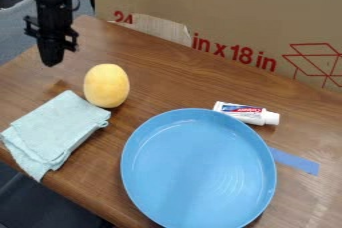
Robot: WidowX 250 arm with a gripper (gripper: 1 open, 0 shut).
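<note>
My black gripper (52,52) hangs at the upper left of the table, shut, with nothing visible between its fingers, above and left of a yellow oval fruit (106,85). A folded pale blue cloth (52,132) lies at the near left edge. A round blue plate (198,167) is at the front centre right, with a white toothpaste tube (246,113) just behind it.
A large cardboard box (241,22) stands along the back of the wooden table (160,82). A strip of blue tape (297,160) lies right of the plate. Bare wood shows between the fruit and the box.
</note>
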